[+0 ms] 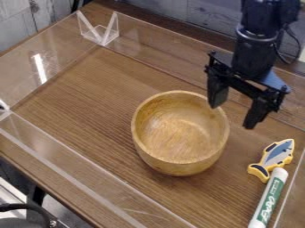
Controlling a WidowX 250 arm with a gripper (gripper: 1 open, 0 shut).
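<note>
My gripper (238, 93) is a black assembly hanging from the top right, open, its fingers spread over the table just right of and behind a large tan bowl (179, 129). A yellow and blue fish-shaped object (272, 158) lies at the right, with a white marker with a green label (272, 193) below it. The bowl looks empty.
The wooden table (71, 107) is mostly clear on the left. A clear plastic or wire object (98, 28) stands near the back left corner. The table's raised edges bound the back and left.
</note>
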